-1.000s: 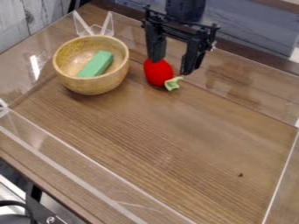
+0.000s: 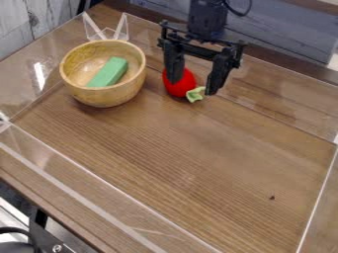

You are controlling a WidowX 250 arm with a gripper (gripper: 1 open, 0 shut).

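Note:
The black gripper (image 2: pixel 199 61) hangs at the top centre over a red strawberry-like object (image 2: pixel 180 83) with a pale green leafy tip. Its two fingers are spread wide apart, one on either side above the red object, with nothing visible held between them. At the left, a yellow bowl (image 2: pixel 85 92) holds a green oblong object (image 2: pixel 113 72).
The wooden table (image 2: pixel 211 178) is bare across the front and right. A pale wall or edge runs along the back, and dark cables lie at the bottom left corner.
The gripper has shifted and turned slightly, its fingers reaching a little differently over the red object. The bowl and red object look unmoved.

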